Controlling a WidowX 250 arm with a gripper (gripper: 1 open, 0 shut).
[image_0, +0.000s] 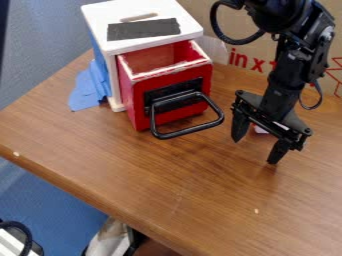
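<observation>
My black gripper (257, 140) hangs low over the wooden table at the right, its fingers spread apart, with a small pinkish-white object partly hidden behind it. To its left stands a red box (160, 64) with an open top and a black loop handle (195, 129) on its front. It is a drawer pulled out of a white cabinet (106, 16) that has a dark strip and a small slot on top. Whether anything lies between the fingers cannot be made out.
A blue cloth (87, 88) lies left of the white cabinet. A cardboard panel (230, 55) stands behind the arm. The front and left of the wooden table (134, 190) are clear.
</observation>
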